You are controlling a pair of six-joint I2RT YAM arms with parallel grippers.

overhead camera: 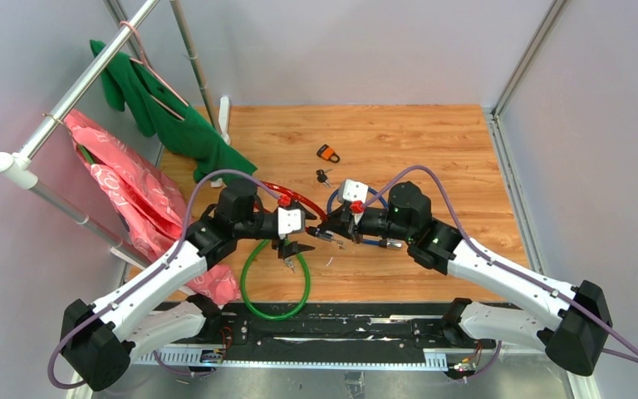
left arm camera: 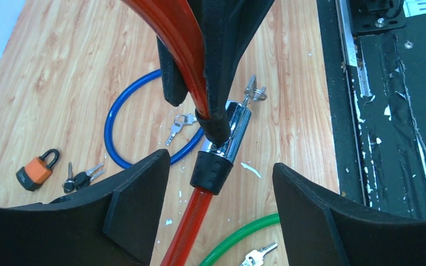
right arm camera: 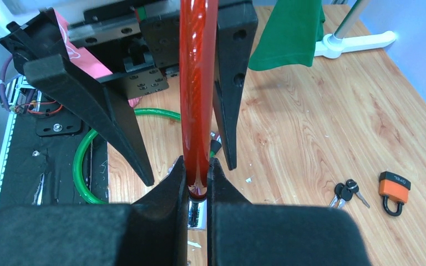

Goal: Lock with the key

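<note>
The red cable lock hangs between the grippers, its black cap and silver lock body below my right gripper, with keys at the far end of the silver body. My right gripper is shut on the red cable near its black end, which sits at the lock body. My left gripper stands open around the lock's lower part as seen in its view, the black cap and red cable between its fingers.
Green cable, blue cable, orange padlock and loose keys lie on the wooden board. Clothes hang on a rack at the left.
</note>
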